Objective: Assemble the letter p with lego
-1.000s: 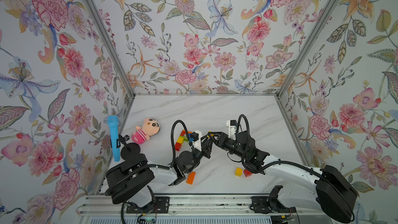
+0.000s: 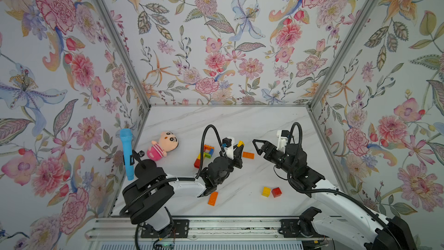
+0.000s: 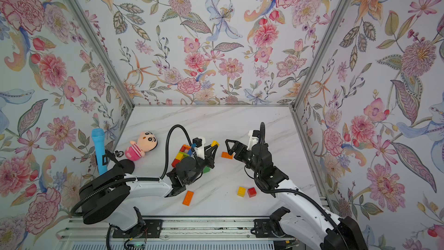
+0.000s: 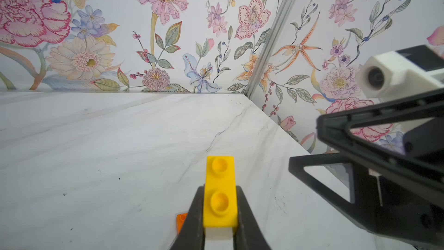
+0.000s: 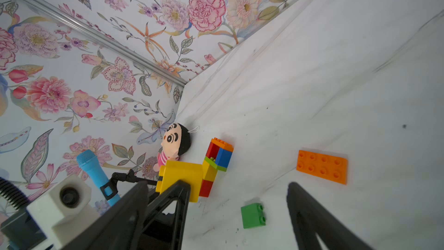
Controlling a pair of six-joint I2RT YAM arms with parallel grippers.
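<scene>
A yellow brick is clamped between the fingertips of my left gripper, its studs facing outward. My right gripper stands open and empty, a short way to the right of that brick. Just to the left of the left gripper lies a partly built shape of joined bricks in red, yellow, green, blue and orange; in the top left view the left arm covers part of it. A loose green brick shows in the right wrist view. An orange brick lies flat on the table.
Near the front lie a yellow brick and a red brick, plus another orange brick. A doll and a blue microphone on a stand occupy the left side. The back of the table is clear.
The two grippers met at the yellow brick earlier and are now apart. The right one has drawn back rightward and opened; the left one, still gripping the brick, has shifted slightly right and back.
</scene>
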